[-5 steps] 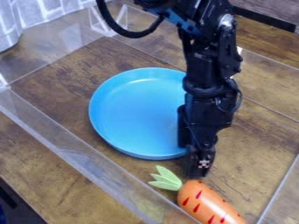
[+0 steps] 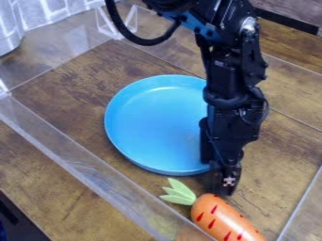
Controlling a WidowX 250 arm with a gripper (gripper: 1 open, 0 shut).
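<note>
A blue plate (image 2: 145, 122) lies on the wooden surface, partly behind the black robot arm. My gripper (image 2: 220, 177) hangs low at the plate's right front edge, just above a toy carrot (image 2: 224, 222) with pale green leaves. The carrot lies in front of the plate at the bottom right. The fingers are dark and overlap, and I see nothing clearly held between them.
A clear strip (image 2: 88, 165) runs diagonally along the left front. A grey-and-white patterned cloth hangs at the top left. Bare wood surrounds the plate on the left and right.
The arm has shifted slightly right, and the blue plate now sits a little further right. The carrot has not visibly moved.
</note>
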